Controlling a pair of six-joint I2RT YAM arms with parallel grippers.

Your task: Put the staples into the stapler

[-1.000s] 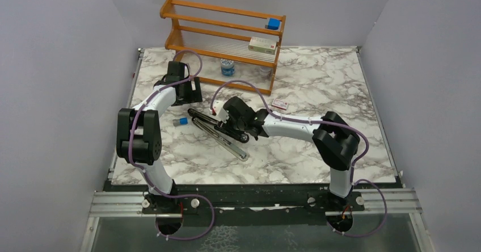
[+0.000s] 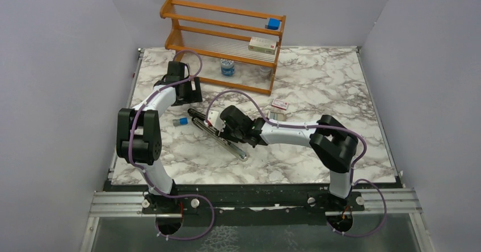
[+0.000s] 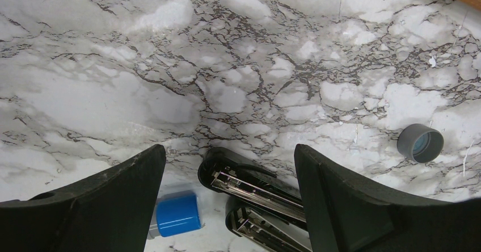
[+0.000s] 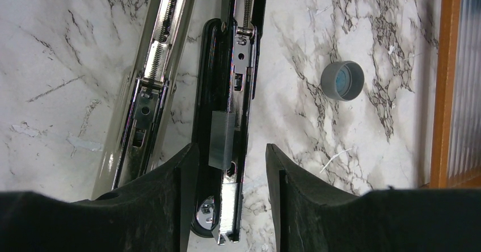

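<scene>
In the right wrist view the opened black stapler [image 4: 204, 116] shows its metal magazine. The grey staple strip [image 4: 219, 141] lies tipped over the magazine's left edge, not seated in the channel. More staples [image 4: 228, 198] sit at the magazine's front end. My right gripper stands open over the stapler, its fingers [image 4: 182, 175] apart on either side. A second, olive stapler [image 4: 148, 90] also lies opened, just left of the black one. My left gripper is open and empty, above bare table near the black stapler's rear end [image 3: 218, 164].
A blue-capped stick [image 2: 180, 121] lies left of the staplers. A grey round cap [image 4: 342, 80] stands to their right in the right wrist view. Behind is the wooden shelf [image 2: 170, 28]; a small box [image 2: 279, 104] lies right of it. The table's right side is clear.
My right gripper has shifted slightly toward the table's front, staying open. The left arm stays still.
</scene>
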